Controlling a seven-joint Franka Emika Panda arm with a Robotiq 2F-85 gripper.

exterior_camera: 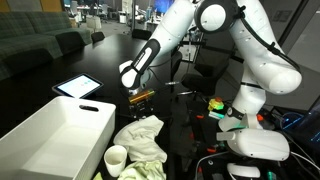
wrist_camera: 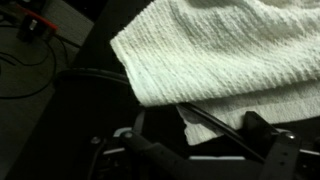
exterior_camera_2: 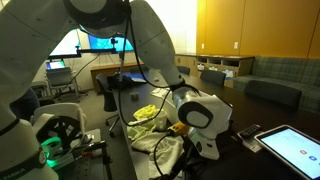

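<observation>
A white ribbed cloth [wrist_camera: 230, 40] fills the upper part of the wrist view, and a lower fold of it reaches down between the fingers. My gripper is open, one finger on each side of that fold; whether the cloth touches them I cannot tell. In exterior view 1 my gripper [exterior_camera: 132, 102] is low over the dark table, just behind the white cloth [exterior_camera: 138, 131]. A pale yellow-green cloth [exterior_camera: 140, 165] lies in front of it. In exterior view 2 the arm's hand partly hides the white cloth [exterior_camera_2: 145, 158].
Left of the cloths stand a white mug [exterior_camera: 115, 157] and a large white box [exterior_camera: 50, 150]. A tablet [exterior_camera: 78, 86] lies behind the box. A black cable [wrist_camera: 215, 121] crosses the wrist view by the fingers. Bare table shows to the right of the cloths.
</observation>
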